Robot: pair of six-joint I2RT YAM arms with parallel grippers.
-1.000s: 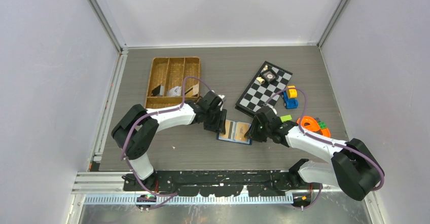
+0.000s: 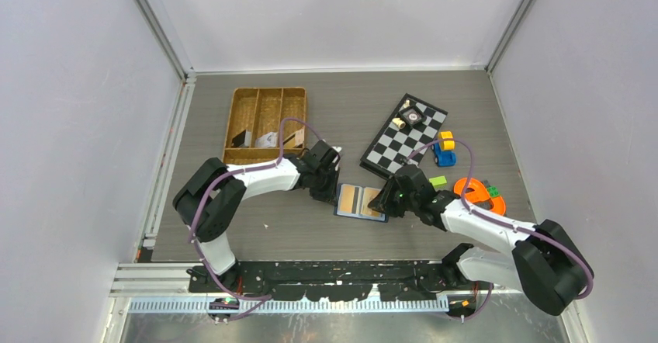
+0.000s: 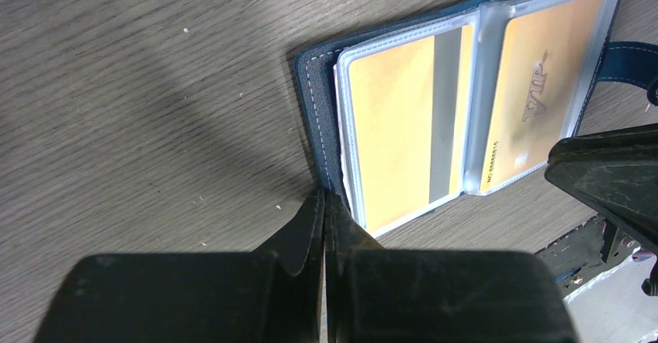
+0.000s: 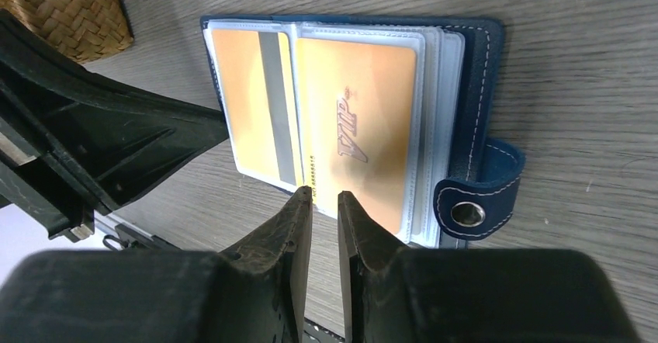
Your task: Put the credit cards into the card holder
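The navy card holder (image 3: 330, 149) lies unfolded on the table between my arms, its clear sleeves facing up. A yellow card with a dark stripe (image 3: 392, 126) fills the left sleeve. In the right sleeve sits an orange VIP card (image 4: 372, 110). My left gripper is shut, its tips at the holder's outer left edge; nothing shows between them. Over the near edge of the VIP card's sleeve, my right gripper is part open with an empty gap. The holder's snap strap (image 4: 481, 195) sticks out on its right side.
A woven organiser (image 2: 268, 95) with cards in its near compartments stands back left. A chessboard (image 2: 388, 150), blue and yellow blocks (image 2: 445, 157) and an orange toy (image 2: 469, 192) occupy the right. Bare table lies front left. Both grippers are close together.
My left gripper has drawn slightly left off the yellow card to the holder's edge. The holder sits a little further right. My right gripper has shifted slightly toward the front left over the VIP card.
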